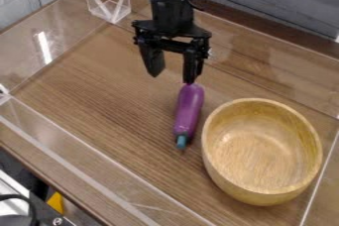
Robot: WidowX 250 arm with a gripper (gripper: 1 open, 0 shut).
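My gripper (172, 63) hangs in the upper middle of the camera view, black, its fingers spread open with nothing seen between them. Just below and to its right, a purple eggplant-like object (188, 111) with a teal tip lies on the wooden table (93, 111), apart from the fingers. To the right of it sits a large pale yellow bowl (261, 156), empty.
A clear plastic piece (110, 6) stands at the upper left, with another clear piece at the left edge. A black cable lies in the lower left corner. The table's left is otherwise clear.
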